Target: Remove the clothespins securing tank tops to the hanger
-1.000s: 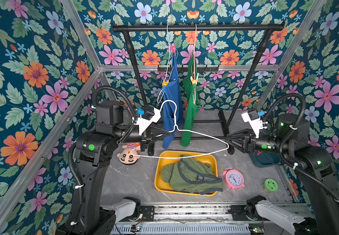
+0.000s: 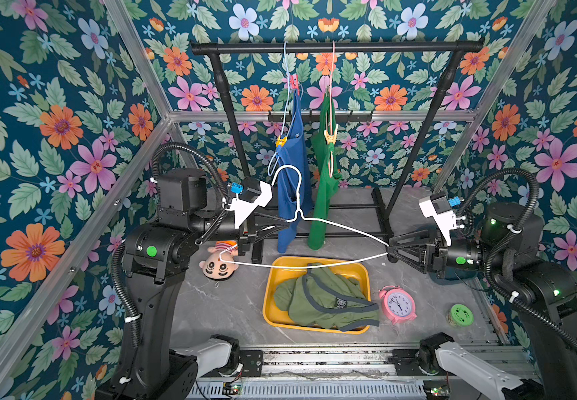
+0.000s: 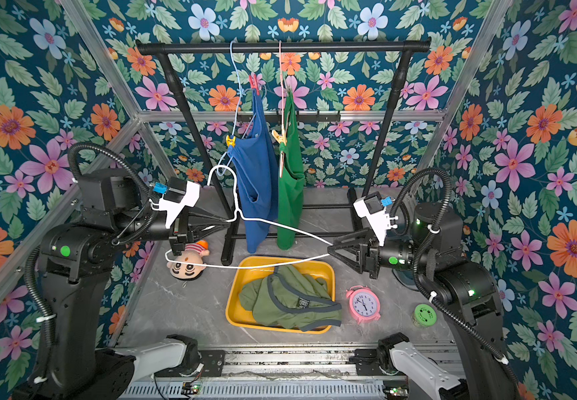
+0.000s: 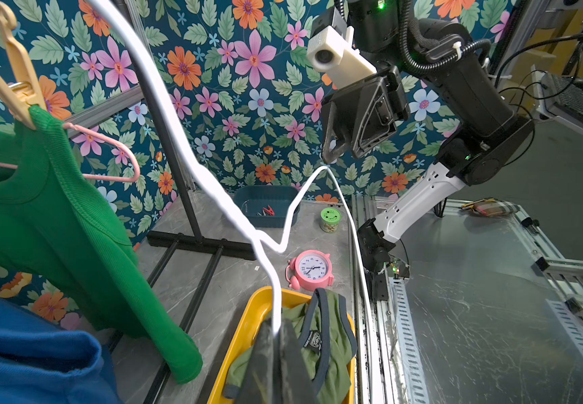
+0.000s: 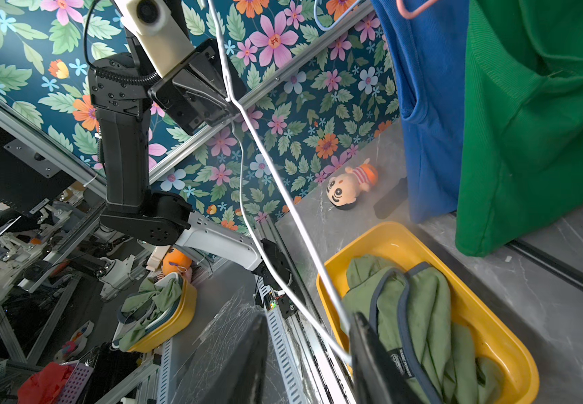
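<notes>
My left gripper [image 2: 287, 224] is shut on the bare white hanger [image 2: 341, 222] near its neck, holding it above the yellow bin. Around the hanger's right corner, the fingers of my right gripper [image 2: 391, 246] stand open; in the right wrist view the white corner shows between them, close to one finger [image 5: 372, 367]. On the rack hang a blue tank top [image 2: 292, 160] and a green tank top [image 2: 321, 193]. A yellow clothespin [image 2: 281, 141] and a pink clothespin [image 2: 293, 81] grip the blue one, while a beige clothespin [image 4: 18, 74] grips the green one.
An olive tank top [image 2: 321, 296] lies in the yellow bin [image 2: 268, 320]. Beside it are a pink clock [image 2: 398, 304], a green-lidded jar [image 2: 461, 314] and a doll [image 2: 218, 264]. A dark teal tray [image 4: 247, 196] holds red clothespins [image 4: 267, 210]. The black rack [image 2: 341, 47] stands behind.
My right gripper has shifted slightly to the right and now surrounds the hanger's right corner, which showed at its fingertips before. The hanger has tilted slightly; the left gripper has barely moved.
</notes>
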